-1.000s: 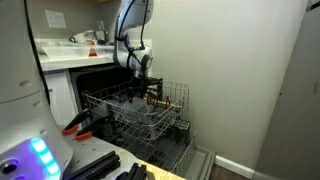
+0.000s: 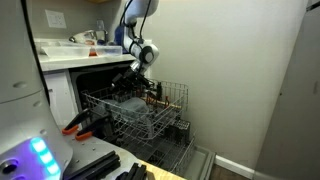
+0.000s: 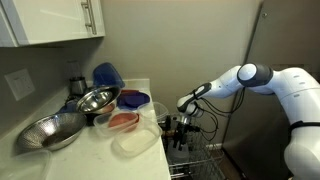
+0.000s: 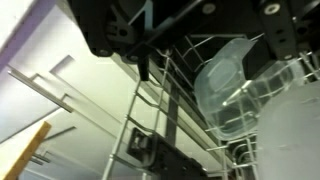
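My gripper [image 2: 122, 78] hangs low over the upper dishwasher rack [image 2: 165, 92], in front of the counter. In exterior view 2 its dark tip [image 3: 181, 138] is just right of the counter edge. Only dark parts of the gripper fill the top of the wrist view, and the state of its fingers is unclear. A clear plastic container [image 4: 225, 95] lies below it among the rack wires. That view cannot settle whether the two touch. In exterior view 1 a pale translucent container [image 2: 133, 104] is in the rack.
Metal bowls [image 3: 52, 138], plastic tubs [image 3: 137, 138] and a blue item [image 3: 106, 75] crowd the counter [image 3: 110, 165]. The lower rack [image 2: 172, 155] is pulled out beneath the upper one. Bare wall lies to the right.
Over the last second the arm has shifted, and its gripper end has moved left above the rack. The racks and counter items look unchanged.
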